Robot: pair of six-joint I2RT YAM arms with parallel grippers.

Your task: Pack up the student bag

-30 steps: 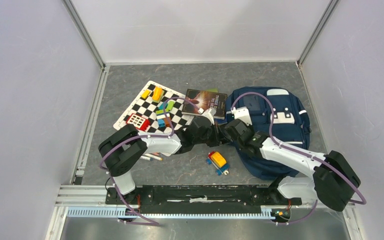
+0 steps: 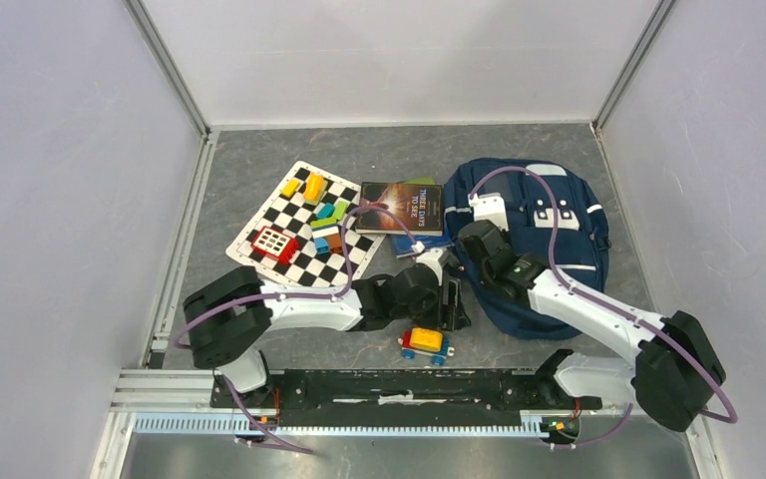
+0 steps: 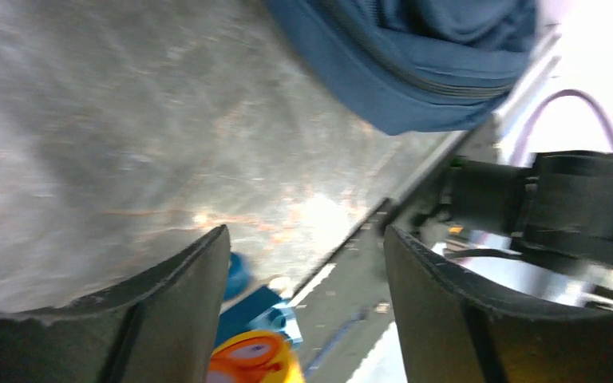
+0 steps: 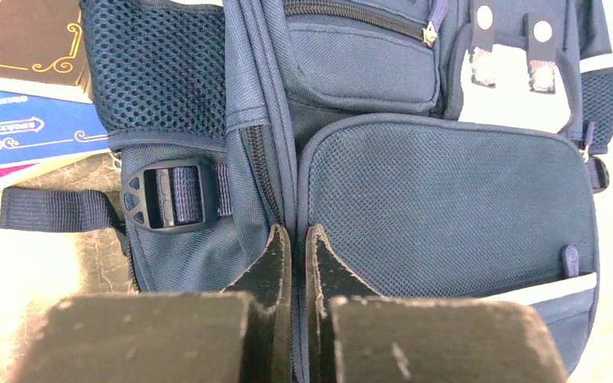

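The navy student bag [image 2: 529, 314] lies on the right of the table, its front pockets [image 4: 447, 199] facing up. In the right wrist view my right gripper is shut on a fold of the bag's fabric beside a zipper [image 4: 259, 163]. Left of the bag, my left gripper [image 2: 454, 304] hangs above the table, fingers part open with nothing gripped between them. Close below it sits a toy car [image 2: 425, 341] of yellow, red and blue blocks, partly hidden by a finger in the left wrist view. Stacked books, a brown one [image 2: 399, 205] over a blue one [image 2: 417, 244], touch the bag's left side.
A checkered board [image 2: 304, 261] at the left holds several coloured blocks, among them a red one [image 2: 273, 244]. A loose strap with a buckle [image 4: 174, 195] sticks out from the bag's side. Pens lie on the table in front of the board.
My left gripper has moved away from the bag toward the front and opened. The toy car has turned and shifted slightly left and forward. The bag and books have shifted a little.
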